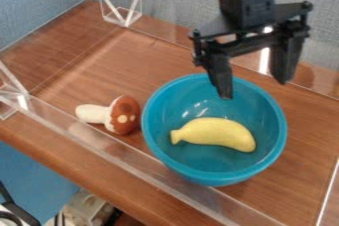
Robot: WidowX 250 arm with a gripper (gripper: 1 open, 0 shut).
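Observation:
A yellow banana [212, 134] lies inside the blue bowl [171, 108], toward its front half. My black gripper [252, 71] hangs above the back of the bowl, fingers apart and nothing between them. A toy mushroom [122, 115] with a red-brown cap and pale stem lies on the wooden table to the left of the bowl.
Clear plastic walls edge the wooden table [99, 61] at the front, left and back, with small clear plastic brackets at the corners. The table's back left is clear.

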